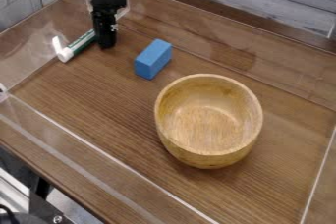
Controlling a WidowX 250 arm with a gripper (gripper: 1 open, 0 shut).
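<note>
My black gripper (105,35) reaches down from the top left, its tip low at the right end of a pale green-white stick (77,45) lying on the wooden table (105,110). The fingers look shut; whether anything is between them is too small to tell. A blue block (152,59) lies to the right of the gripper.
A large tan oval bowl (207,120) sits at the lower right. The right side and lower left of the table are otherwise clear. Dark cables lie at the bottom left edge.
</note>
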